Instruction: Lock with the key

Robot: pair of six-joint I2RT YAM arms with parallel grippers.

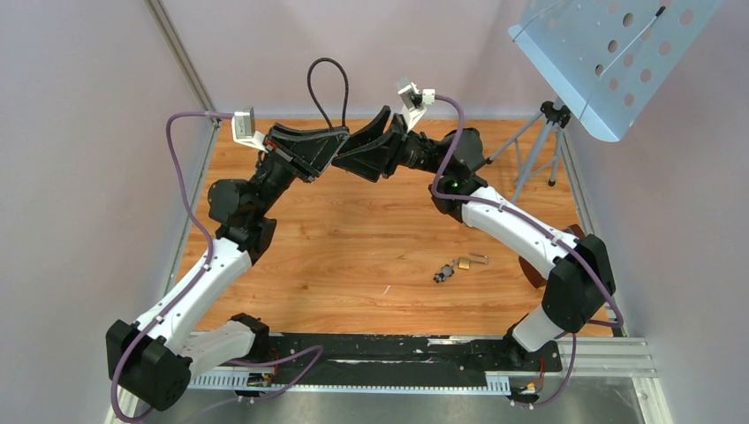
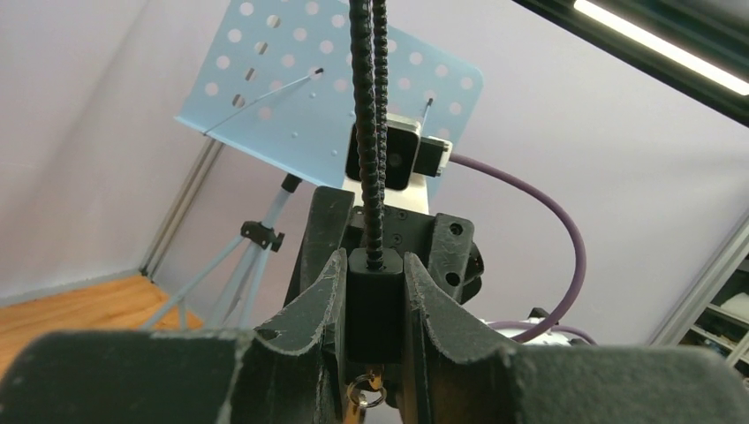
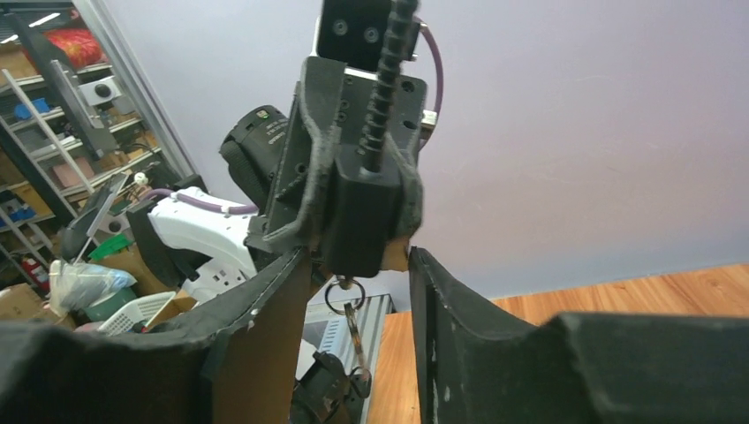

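A black cable lock [image 2: 375, 305] is clamped by its body in my left gripper [image 1: 344, 132], its black cable loop [image 1: 328, 62] standing up above. From the underside of the lock body a key ring [image 2: 366, 389] hangs, with a key [image 3: 355, 336] dangling below it. My right gripper [image 1: 340, 154] stands open close beside the left one, just below the lock body. In the right wrist view the ring and key appear in the gap between its fingers, with no visible grip on them. From above, the arms hide the key.
On the wooden table [image 1: 353, 265] lie a brass padlock [image 1: 465, 263] and a small grey object [image 1: 443, 274]. A tripod [image 1: 540, 146] with a pale blue perforated board [image 1: 618, 66] stands at the back right. The middle of the table is clear.
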